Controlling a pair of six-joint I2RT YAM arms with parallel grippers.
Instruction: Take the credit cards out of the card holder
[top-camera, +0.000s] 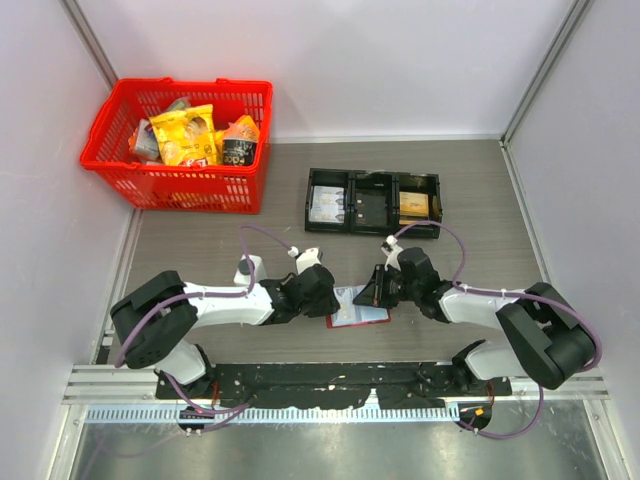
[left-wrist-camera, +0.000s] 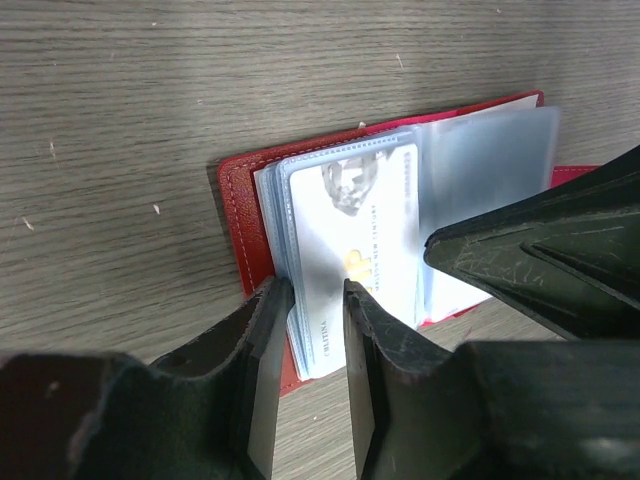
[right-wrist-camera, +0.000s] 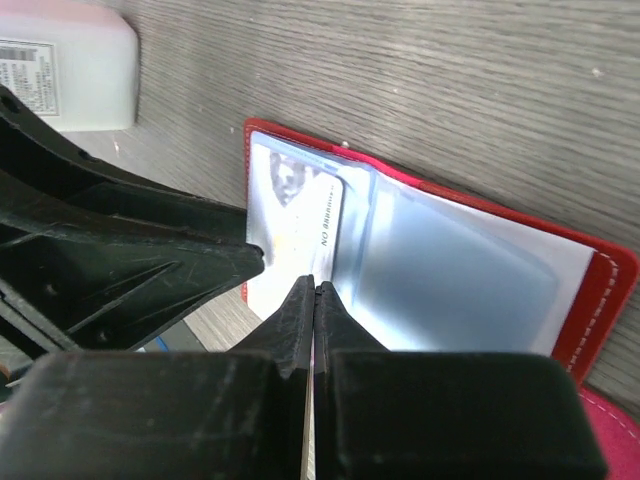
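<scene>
The red card holder (left-wrist-camera: 244, 225) lies open on the table, with clear sleeves (right-wrist-camera: 450, 280). A white card (left-wrist-camera: 355, 240) with gold and silver marks sits at its left side. In the left wrist view my left gripper is part open, its fingertips at that card's near-left edge and the sleeve stack. In the right wrist view my right gripper is shut, nothing visible between its fingers, over the sleeves just right of the card.
A black divided tray (top-camera: 372, 173) holding card-like items stands behind the holder. A red basket (top-camera: 240, 190) of snack bags is at the back left. A white bottle (right-wrist-camera: 90, 70) lies near the left arm. The table's right is clear.
</scene>
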